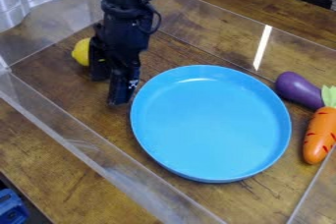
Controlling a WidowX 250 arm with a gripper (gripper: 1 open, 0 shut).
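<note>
The black gripper [113,86] hangs low over the wooden table at the upper left, beside the rim of a blue plate [210,122]. Its fingers look apart, with nothing clearly between them. A yellow object [83,51] sits just left of and behind the gripper, partly hidden by it.
A purple eggplant [300,88] and an orange carrot [319,135] lie to the right of the plate. Clear plastic walls edge the workspace. Bare table lies at the lower left and at the back.
</note>
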